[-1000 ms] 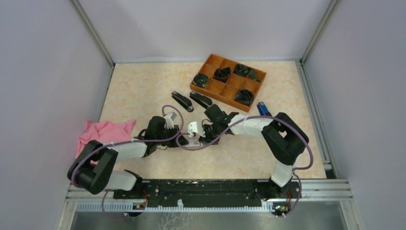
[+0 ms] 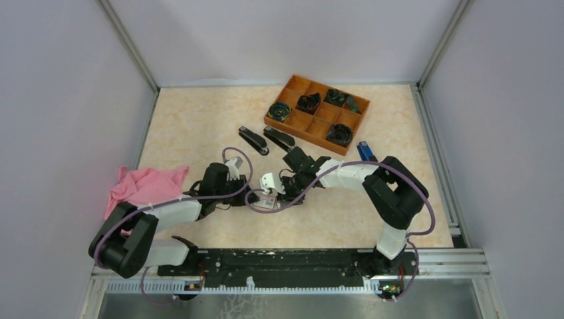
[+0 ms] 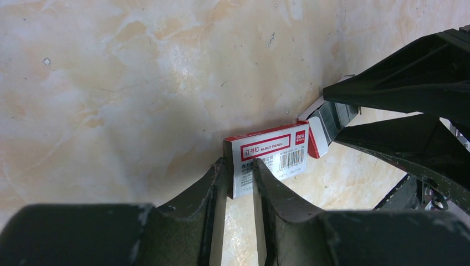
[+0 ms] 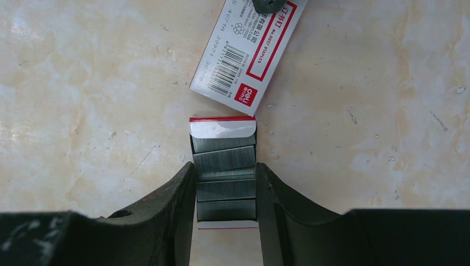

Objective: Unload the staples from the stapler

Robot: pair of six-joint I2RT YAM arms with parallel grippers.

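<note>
A white-and-red staple box (image 3: 271, 160) (image 4: 227, 66) is held by its end in my left gripper. My right gripper is shut on the inner staple tray (image 4: 224, 202), filled with grey staple strips. In the left wrist view that tray lies just beside the box's open end, between the right gripper's fingers. The right wrist view shows the box and tray apart at an angle.
Two black staplers (image 2: 253, 141) (image 2: 279, 138) lie behind the arms, with a wooden divided tray (image 2: 299, 123) beyond. A blue stapler (image 2: 366, 151) is at the right, a pink cloth (image 2: 143, 186) at the left.
My left gripper and the staple box have shifted slightly toward the table's front edge. The right arm has moved slightly the same way.
</note>
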